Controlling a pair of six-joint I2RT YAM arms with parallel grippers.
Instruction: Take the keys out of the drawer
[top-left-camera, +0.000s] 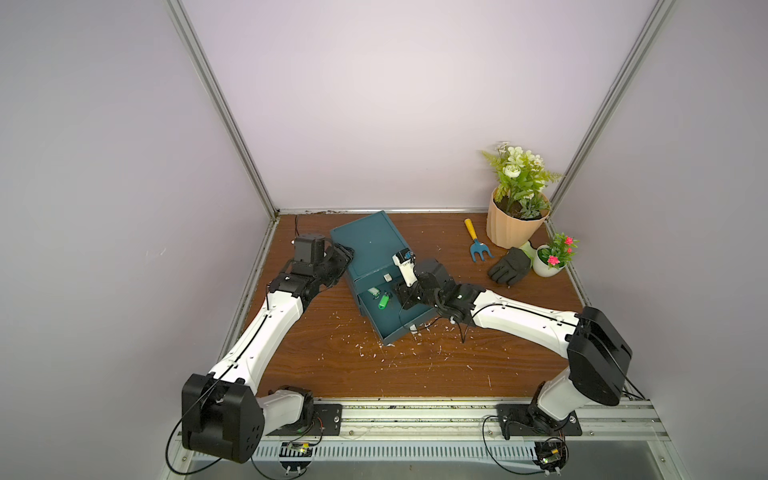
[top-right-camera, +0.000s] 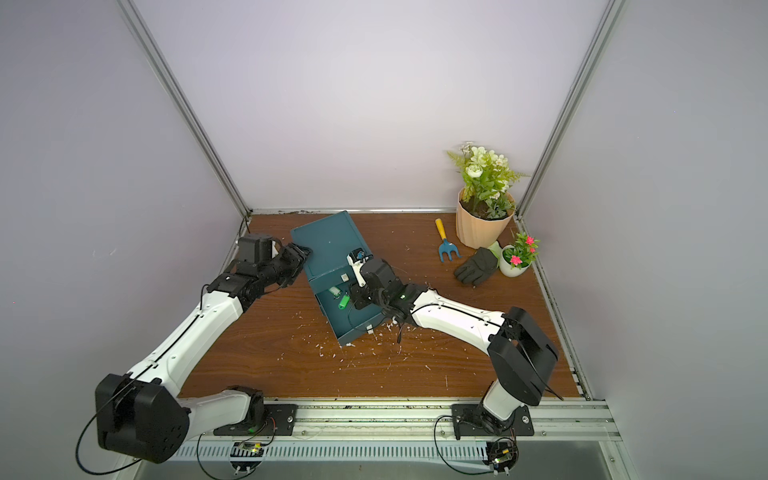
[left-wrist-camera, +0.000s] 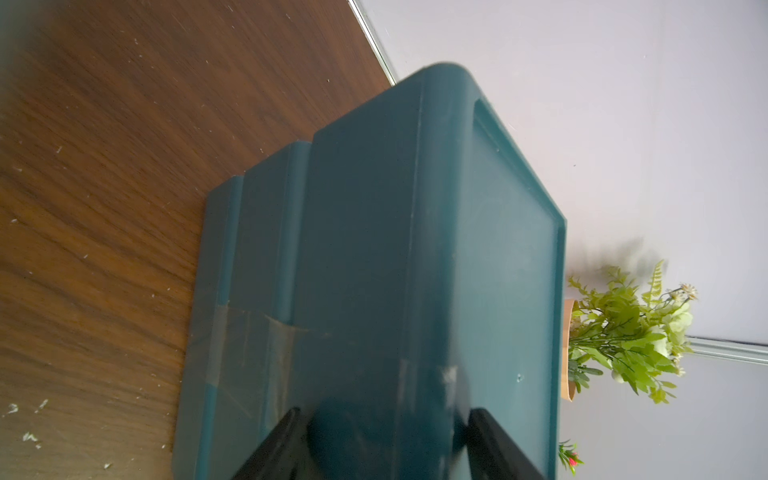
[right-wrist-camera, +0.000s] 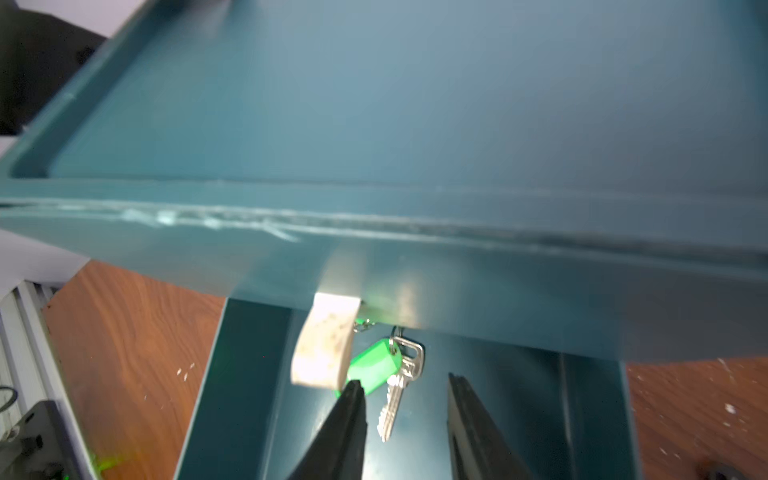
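Note:
A teal box (top-left-camera: 370, 239) stands on the table with its drawer (top-left-camera: 392, 322) pulled out. Inside lie keys (right-wrist-camera: 393, 408) with a green tag (right-wrist-camera: 373, 365), beneath a pale latch (right-wrist-camera: 321, 342). My right gripper hangs open over the drawer, facing the keys, with nothing between its fingers. My left gripper is open around the box's upper left corner, its fingers close against the teal sides.
A large flower pot (top-left-camera: 513, 226), a small pot (top-left-camera: 549, 268), a blue fork (top-left-camera: 480, 247) and a dark glove (top-left-camera: 509, 269) lie or stand at the right. Shavings are scattered before the box.

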